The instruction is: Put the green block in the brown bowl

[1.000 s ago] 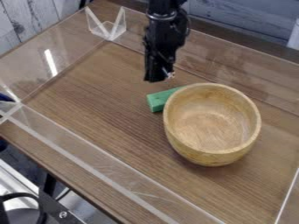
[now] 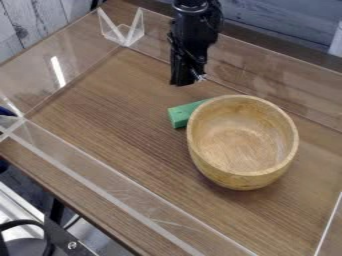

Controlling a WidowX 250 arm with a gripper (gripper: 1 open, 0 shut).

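The green block (image 2: 181, 116) lies on the wooden table, close against the left side of the brown bowl (image 2: 241, 175); the bowl's rim may hide part of it. Empty inside, the round bowl stands upright right of centre. My black gripper (image 2: 187, 76) hangs beyond the block, toward the back of the table, its fingers pointing down and clear of both block and bowl. No object shows at its fingertips. They are small and dark here, so the gap between them is hard to make out.
A white wire-like stand (image 2: 122, 28) is at the back left. Bare table (image 2: 100, 115) stretches across the left and middle. Dark cables and a clamp (image 2: 67, 240) sit off the table's edge at the lower left.
The arm and gripper have shifted slightly to the right and a little in height. The green block and the bowl have stayed where they were.
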